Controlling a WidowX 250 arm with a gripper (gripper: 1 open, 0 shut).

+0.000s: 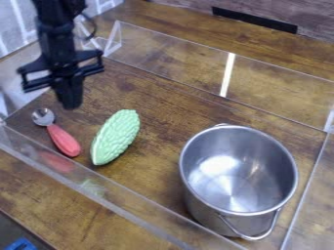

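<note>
My black gripper (62, 70) is raised at the upper left, blurred, above a small utensil (62, 137) with a red handle and a metal head, lying on the wooden table. Nothing shows held in the gripper; whether its fingers are open or shut is unclear. A pale green bumpy vegetable (116, 137), like a bitter melon, lies right of the utensil. A large steel pot (236, 181) stands at the lower right.
Clear walls (131, 199) enclose the work area along the front and sides. The middle and back of the wooden table (177, 88) are bare.
</note>
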